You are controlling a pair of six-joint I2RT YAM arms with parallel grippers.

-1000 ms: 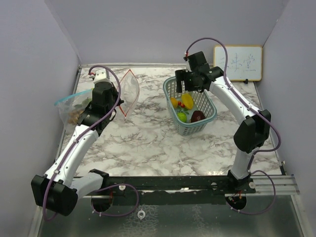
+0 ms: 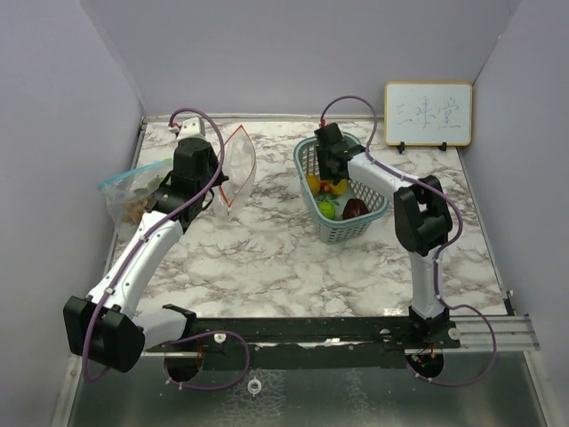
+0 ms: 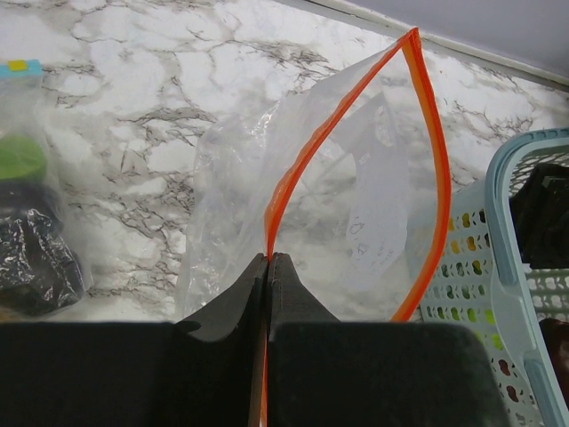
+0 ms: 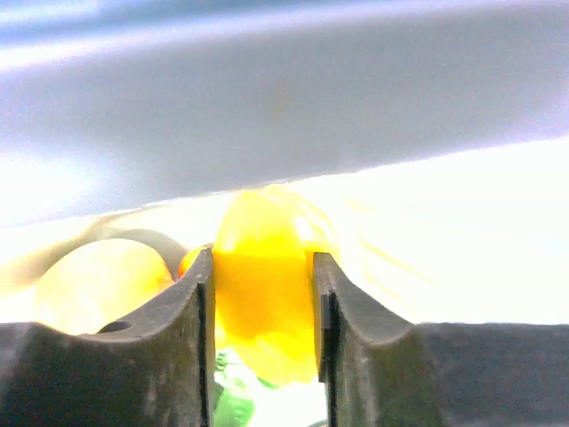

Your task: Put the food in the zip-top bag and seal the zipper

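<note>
My left gripper is shut on the orange-edged rim of the clear zip top bag (image 3: 222, 196), whose mouth gapes toward the right. In the top view this bag (image 2: 238, 169) stands at the back, left of centre. Down in the basket (image 2: 334, 233), my right gripper has its fingers spread on either side of a yellow food piece (image 4: 260, 285); whether both touch it, I cannot tell. A rounder yellow piece (image 4: 102, 285) lies to the left. Also in the basket are a green piece (image 2: 327, 210) and a dark brown one (image 2: 355, 209).
A filled clear bag (image 2: 133, 200) lies at the left, partly behind my left arm. At the back right stands a small whiteboard (image 2: 428, 114). The marble table's front middle is clear. The basket wall (image 4: 284, 116) fills the top of the right wrist view.
My right gripper has come down and leftward into the basket, onto the yellow food. My left arm and the bag's mouth have shifted slightly to the right.
</note>
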